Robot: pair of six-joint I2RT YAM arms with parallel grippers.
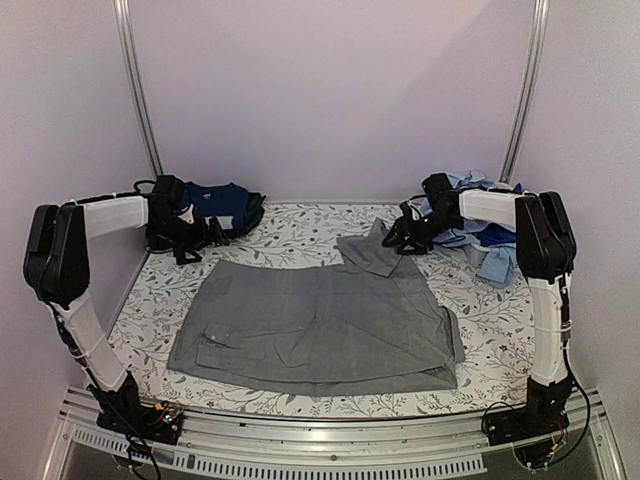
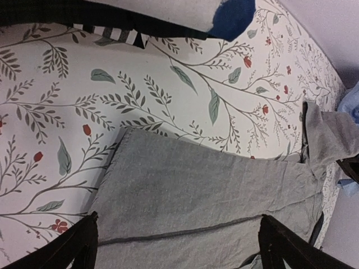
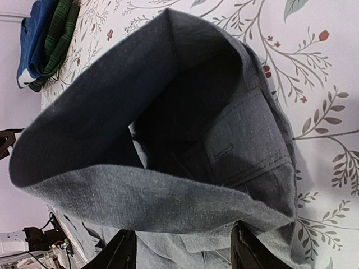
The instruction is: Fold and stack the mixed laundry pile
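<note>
A grey garment (image 1: 310, 330) lies spread on the floral table, its back-right part folded up in a raised flap (image 3: 112, 185). My right gripper (image 1: 405, 240) is low at that flap; in the right wrist view its two fingers are apart at the cloth's edge, and whether cloth lies between them is unclear. My left gripper (image 1: 200, 245) stands open above the left back of the table, over the garment's back-left corner (image 2: 129, 145), with nothing between its fingers.
A stack of folded dark clothes (image 1: 220, 200) sits at the back left. A basket heaped with blue laundry (image 1: 480, 260) is at the back right, beside my right arm. The table strip at the back middle is clear.
</note>
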